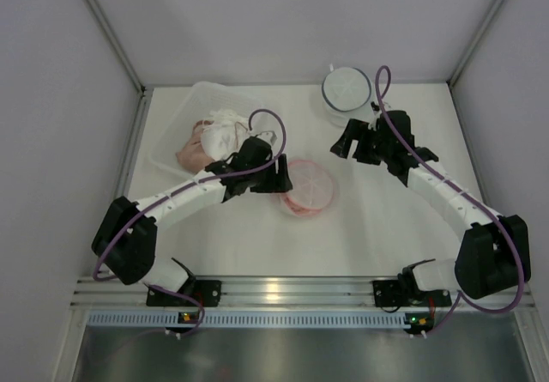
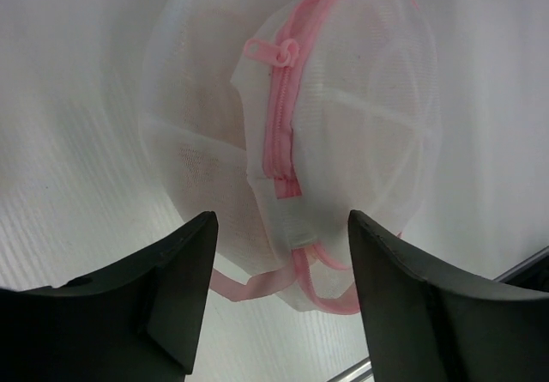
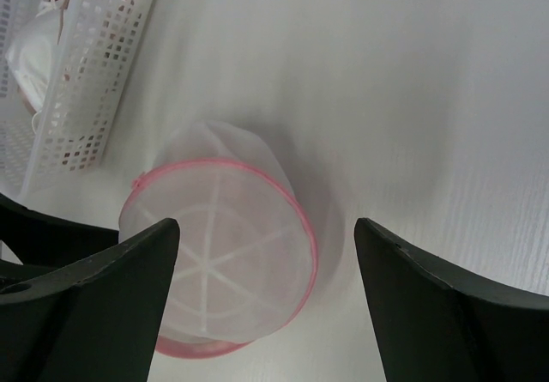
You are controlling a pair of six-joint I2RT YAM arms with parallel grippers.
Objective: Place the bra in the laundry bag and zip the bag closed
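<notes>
The pink-trimmed white mesh laundry bag (image 1: 310,186) lies mid-table. Its pink zip (image 2: 279,133) and zip pull (image 2: 273,53) face me in the left wrist view; how far the zip is closed is hard to tell. Over the bag's left side, my left gripper is partly open, and a pink loop of trim (image 2: 257,286) shows between and beneath its fingers. My right gripper stands open above and right of the bag, nothing held. Tan and white garments (image 1: 196,148) lie in the basket; I cannot tell which is the bra, or whether the bag holds anything.
The white perforated basket (image 1: 160,160) stands at the back left, close behind my left arm. A second round bag with dark blue trim (image 1: 346,89) is at the back right. Bare table shows in front of the pink-trimmed bag and to its right.
</notes>
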